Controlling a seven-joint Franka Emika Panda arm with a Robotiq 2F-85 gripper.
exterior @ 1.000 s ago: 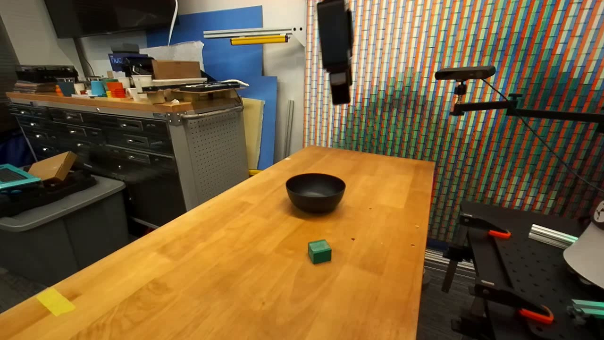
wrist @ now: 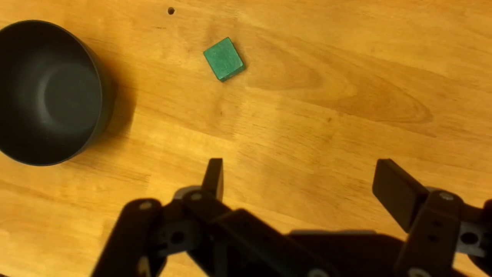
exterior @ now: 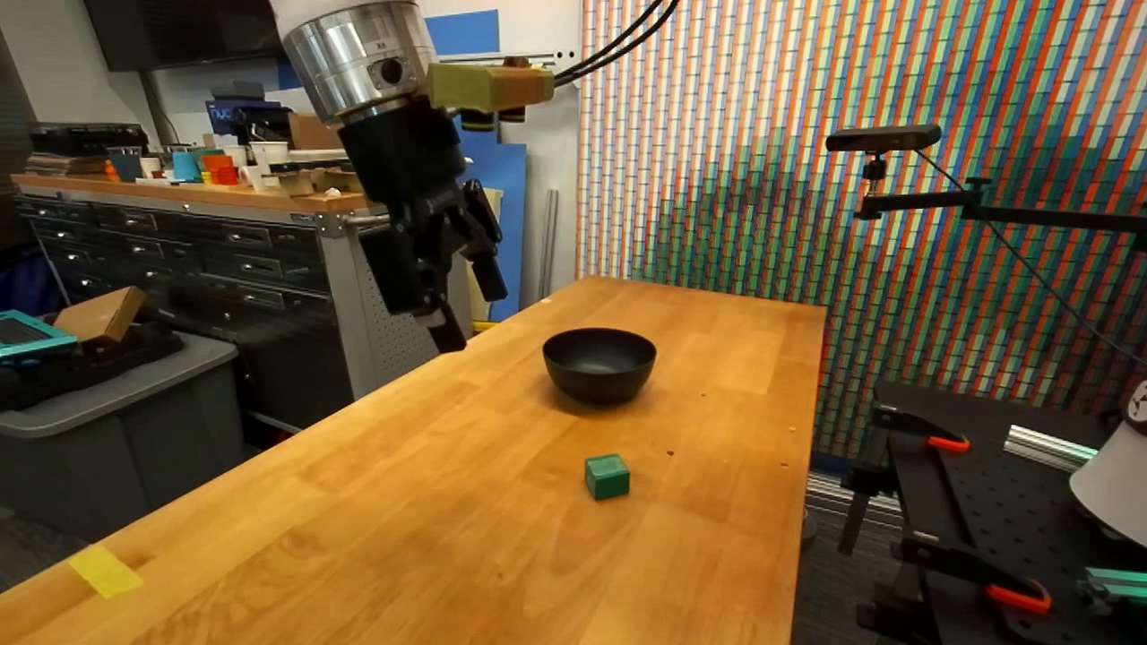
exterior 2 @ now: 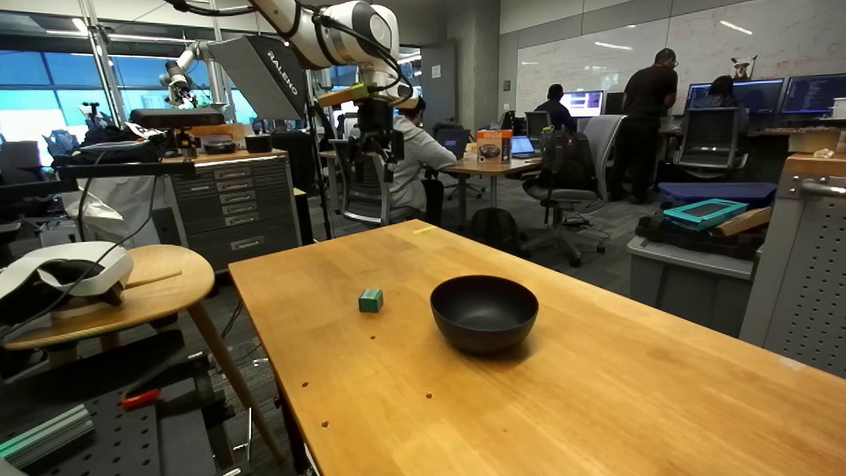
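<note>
A green cube [exterior: 607, 477] rests on the wooden table, a short way from a black bowl [exterior: 599, 366]. Nothing lies in the part of the bowl's inside that shows in the wrist view, where the bowl [wrist: 46, 97] is cut off at the left edge. In that view the cube [wrist: 224, 59] is near the top, beyond the fingertips. My gripper stands open, its fingers wide apart and only bare table visible between them. From the first exterior view, the gripper [exterior: 478, 322] hangs tilted above the table's left side, clear of both cube and bowl.
Yellow tape [exterior: 106, 571] marks a corner of the table [exterior: 452, 516]. Most of the tabletop around the cube and bowl is free. Grey drawers and a bin [exterior: 118, 430] stand off the left side; a black cart [exterior: 1000, 516] is at the right.
In the first exterior view my gripper has come lower and to the left, turning so that both fingers show and more of the arm is in sight. The cube and bowl have stayed put.
</note>
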